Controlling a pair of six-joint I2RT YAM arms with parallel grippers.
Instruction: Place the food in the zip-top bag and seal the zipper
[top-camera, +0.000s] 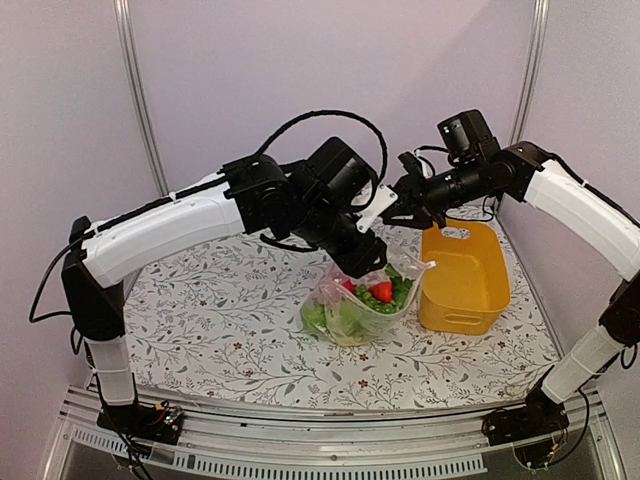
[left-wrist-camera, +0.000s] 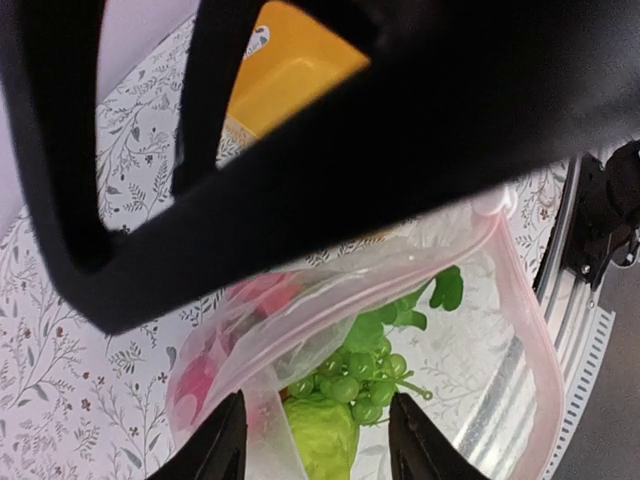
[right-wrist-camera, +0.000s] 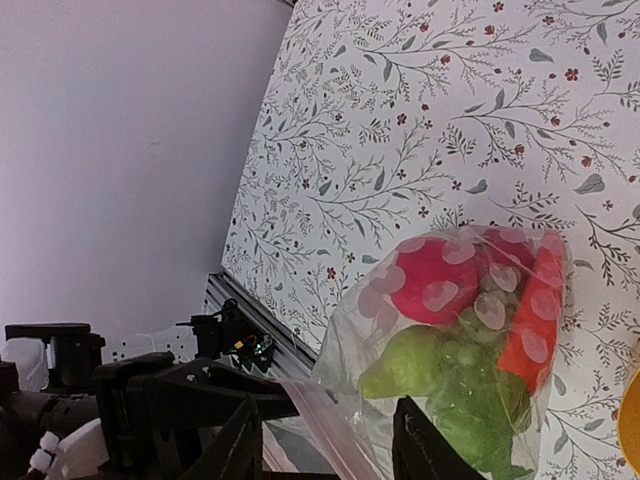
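The clear zip top bag (top-camera: 345, 322) stands on the table with its mouth gaping, holding red and green food. In the left wrist view green grapes (left-wrist-camera: 345, 388) and a green pepper-like piece (left-wrist-camera: 322, 435) lie inside; the right wrist view shows an orange-red piece (right-wrist-camera: 530, 335) through the bag wall. My left gripper is open over the bag mouth, nothing held. My right gripper is open too, its fingers apart with the bag's rim strip (right-wrist-camera: 335, 430) running between them. In the top view its tips are partly hidden behind the left gripper.
A yellow basket (top-camera: 465, 270), empty, stands just right of the bag. The two arms are close together above the bag. Bare patterned table (top-camera: 220, 320) lies to the left and in front.
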